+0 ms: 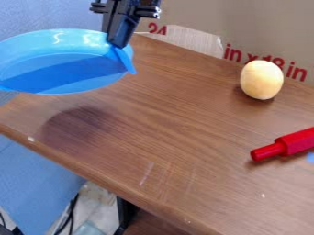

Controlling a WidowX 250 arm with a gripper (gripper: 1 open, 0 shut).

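Note:
My black gripper is at the top left, shut on the rim of a translucent blue round dish, which hangs in the air over the left end of the wooden table, casting a shadow below it. The exact fingertips are partly hidden by the dish.
A pale egg-shaped object stands at the back right. A red cylinder lies at the right edge. Cardboard backs the table. The middle of the table is clear; its left edge drops off toward cables.

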